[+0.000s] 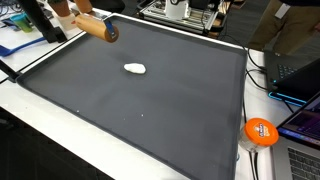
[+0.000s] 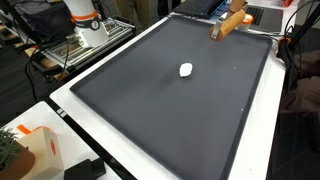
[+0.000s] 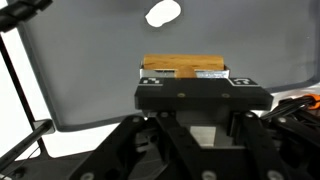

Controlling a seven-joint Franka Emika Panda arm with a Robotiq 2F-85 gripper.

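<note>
An orange-brown wooden cylinder is held slightly tilted over the far left part of the grey mat in exterior view 1. In exterior view 2 the same cylinder appears at the upper right. My gripper is shut on it; in the wrist view the cylinder's pale wooden side and an orange part show just beyond the dark fingers. Much of its length is hidden there by the gripper body. A small white oval piece lies flat on the mat, apart from the gripper; it is also the white shape at the wrist view's top.
The grey mat is otherwise bare, with wide free room around the white piece. An orange-lidded jar and laptops stand off to its right in exterior view 1. Cables run along the edges.
</note>
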